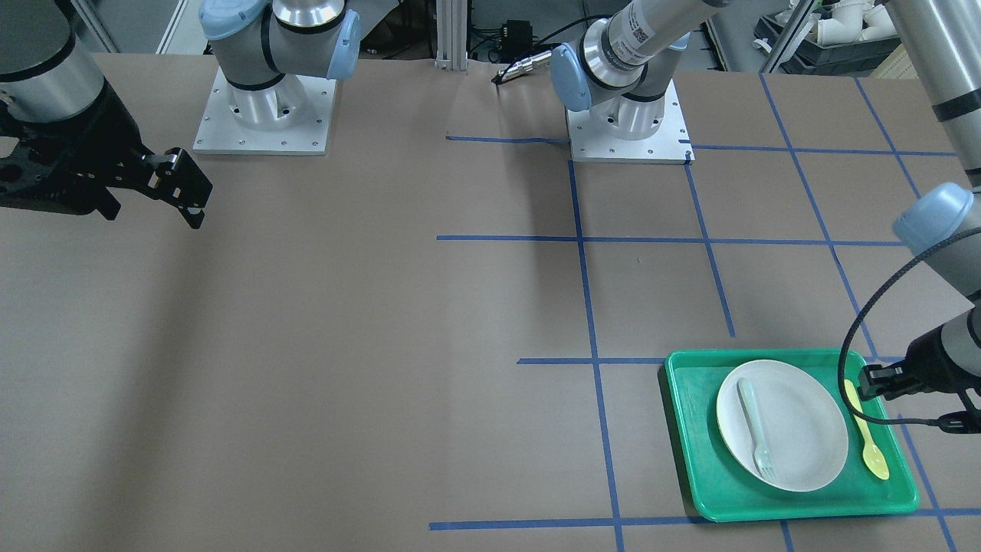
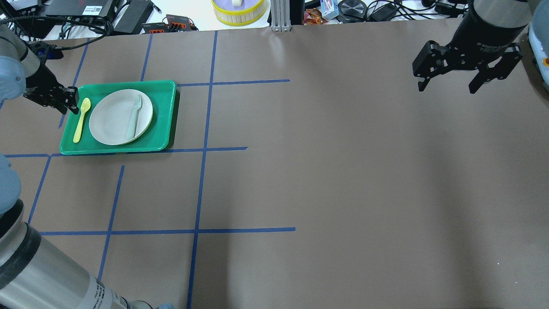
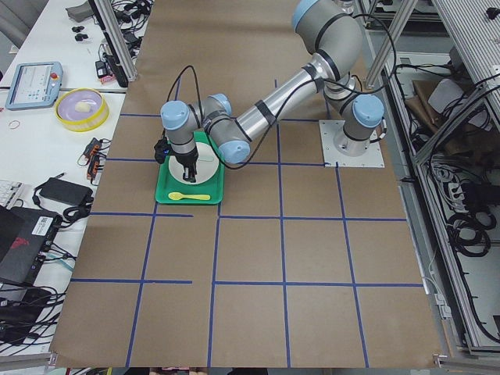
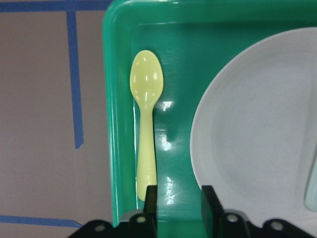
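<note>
A green tray [image 1: 699,432] lies at the right of the front view, holding a white plate [image 1: 800,432] with a pale mint fork [image 1: 757,428] on it. Beside the plate, along the tray's side, lies a yellow spoon [image 4: 146,84]. My gripper is over that side of the tray, near the spoon's handle end and the plate's rim. Its two fingers stand apart, and nothing visible is held between them. In the top view the gripper [image 2: 72,103] is at the tray's left edge.
Another arm's black gripper [image 2: 459,82] hangs at the top right of the top view. The table [image 2: 350,180] is clear across its middle and right, marked partly with blue tape. Cables and boxes line the far edge.
</note>
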